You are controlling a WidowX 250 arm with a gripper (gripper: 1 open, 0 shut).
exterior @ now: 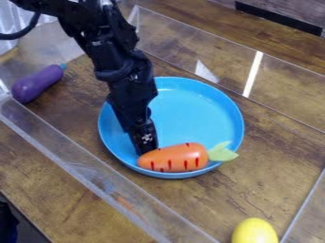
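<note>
A toy carrot [176,158], orange with dark stripes and a pale green top, lies in the front part of a round blue plate [203,115]. The black gripper [144,140] reaches down into the plate's left side, its tip just behind the carrot's left end. The detail of the fingers is dark and partly hidden, but nothing shows held between them.
A purple toy eggplant [36,84] lies at the left. A yellow egg-shaped object [254,231] sits at the front right. Clear plastic walls run round the wooden surface, which is bare to the right of the plate.
</note>
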